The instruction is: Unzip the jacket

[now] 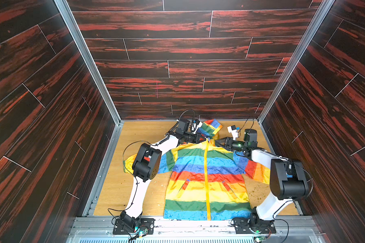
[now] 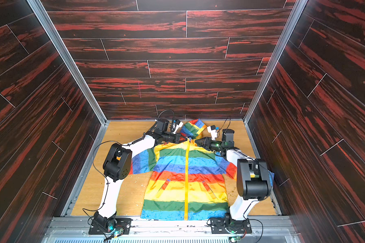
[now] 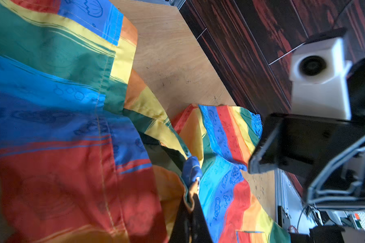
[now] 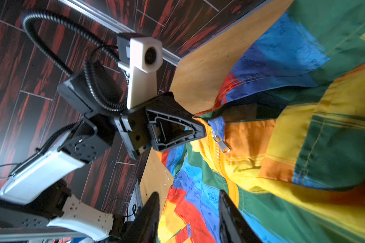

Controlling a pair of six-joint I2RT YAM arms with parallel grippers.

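A rainbow-striped jacket point(image 1: 206, 178) lies front up across the table, its yellow zipper point(image 1: 206, 178) running down the middle. At the collar, my left gripper is shut on the collar edge point(image 3: 191, 170), lifting it beside the top of the zipper. The silver zipper pull point(image 4: 221, 143) hangs just below that grip in the right wrist view. My right gripper stands part open to the right of the collar, with fingers point(image 4: 149, 216) apart and nothing between them. The pull is ahead of those fingers, not touching them.
The hood point(image 1: 210, 128) lies beyond the collar. One sleeve point(image 2: 142, 162) stretches out under the left arm, another point(image 1: 258, 170) under the right arm. Bare table point(image 1: 146, 198) shows to the left of the jacket's body.
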